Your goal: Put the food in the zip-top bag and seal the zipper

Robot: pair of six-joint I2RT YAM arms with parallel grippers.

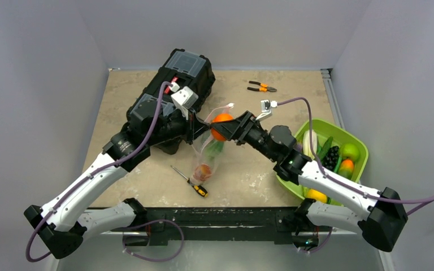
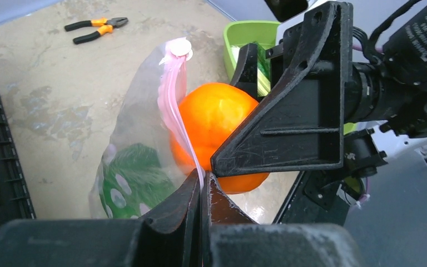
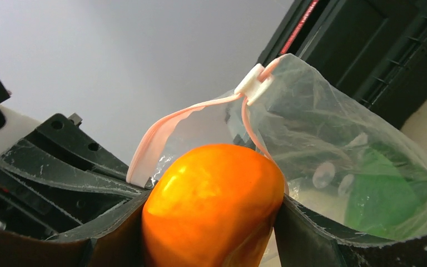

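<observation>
A clear zip bag (image 2: 128, 139) with a pink zipper strip and white slider (image 3: 254, 84) hangs in the middle, green and red food inside low down. My left gripper is shut on the bag's edge at the zipper. My right gripper (image 1: 221, 129) has an orange fruit (image 3: 211, 208) between its fingers at the bag's mouth, close against the left gripper. Whether the fruit is inside the bag is hard to tell.
A green bin (image 1: 359, 147) of produce stands right. A black toolbox (image 1: 186, 63) lies back left, pliers (image 1: 263, 86) at the back, a screwdriver (image 1: 198, 188) near the front edge.
</observation>
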